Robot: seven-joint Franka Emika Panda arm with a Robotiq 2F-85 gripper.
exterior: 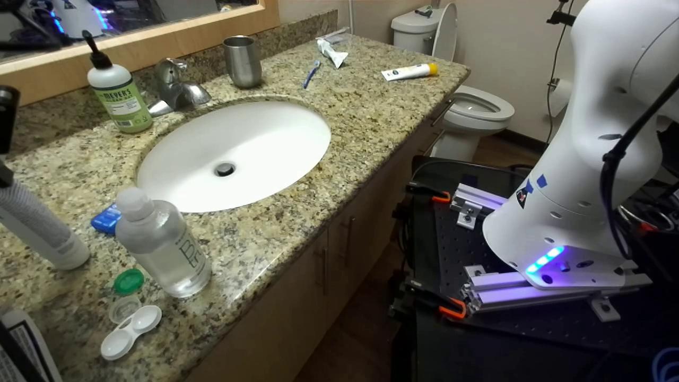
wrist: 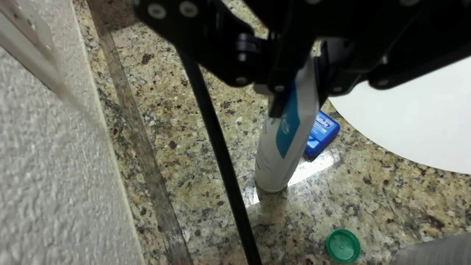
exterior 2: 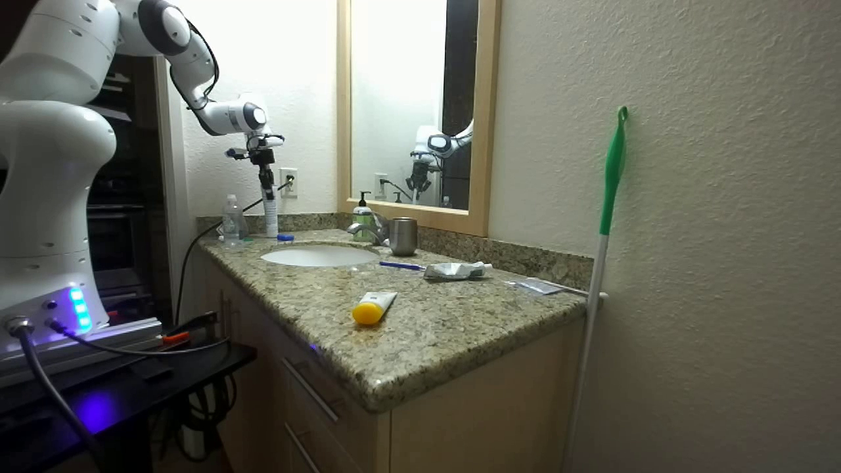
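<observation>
A tall white tube-shaped bottle (wrist: 268,154) with a blue patch stands near upright at the far end of the counter. My gripper is shut on its upper part, with one dark finger on each side, as the wrist view shows. From across the room, the gripper (exterior 2: 267,186) points down with the white bottle (exterior 2: 270,217) beneath it. At the left edge of exterior view 1 the bottle (exterior: 38,224) is partly cut off. Its base looks to be on or very close to the countertop; actual contact is hard to tell.
Close by are a blue floss box (wrist: 323,130), a green cap (wrist: 343,246), a clear bottle (exterior: 166,245) and a white lens case (exterior: 131,332). The sink (exterior: 280,146) lies beside them. A black cable (wrist: 216,137) runs near the wall.
</observation>
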